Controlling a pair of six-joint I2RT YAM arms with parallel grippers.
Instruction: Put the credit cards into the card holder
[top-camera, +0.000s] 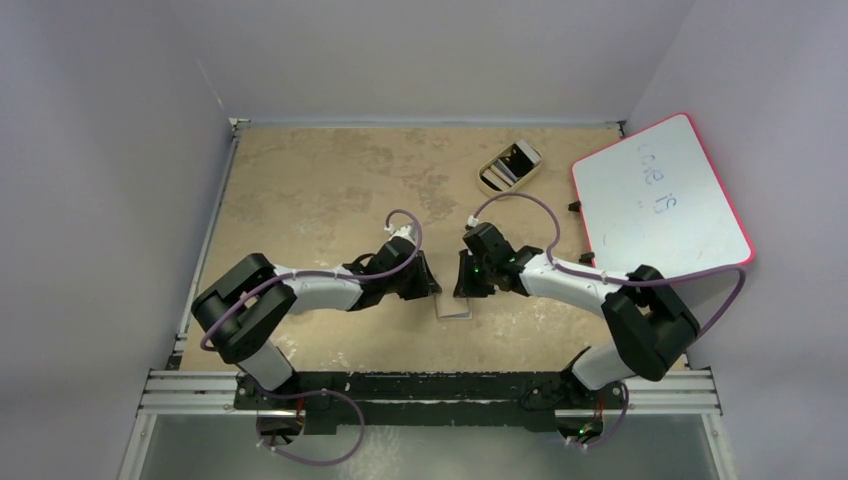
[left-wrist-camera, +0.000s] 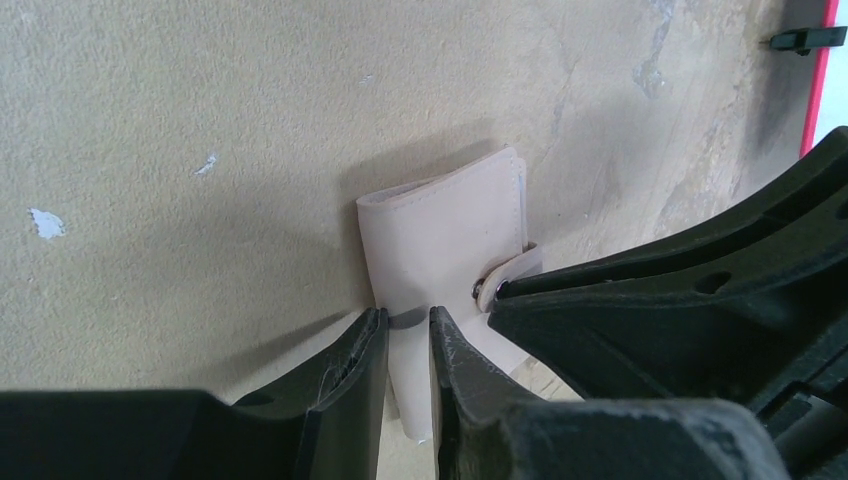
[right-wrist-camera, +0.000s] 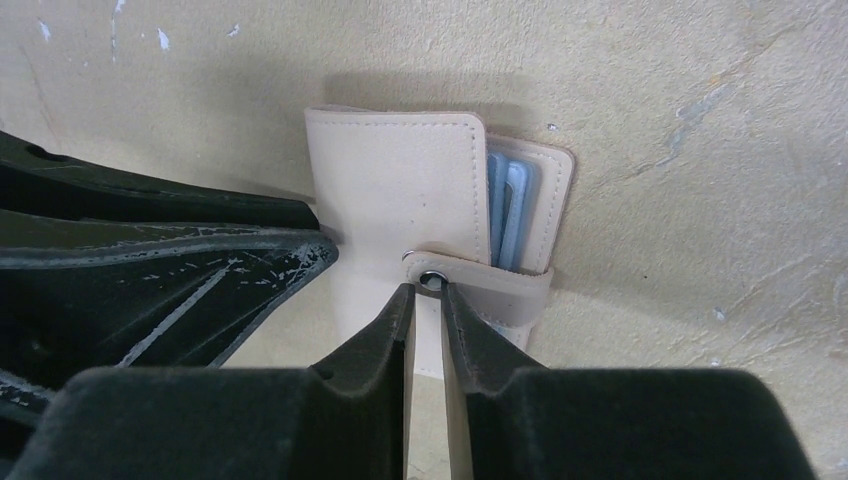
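Observation:
A pale leather card holder (top-camera: 452, 310) (left-wrist-camera: 450, 230) (right-wrist-camera: 390, 170) lies on the table between my grippers, with blue-grey cards (right-wrist-camera: 512, 215) showing at its side and a snap strap (right-wrist-camera: 490, 280) across it. My left gripper is part open at the holder's folded edge; whether it touches is unclear. My right gripper is part open, its fingertips at the strap by the snap. A container (top-camera: 509, 168) with dark and light card-like items stands at the back.
A whiteboard (top-camera: 660, 200) with a red rim takes up the right side. The back left and middle of the table are clear.

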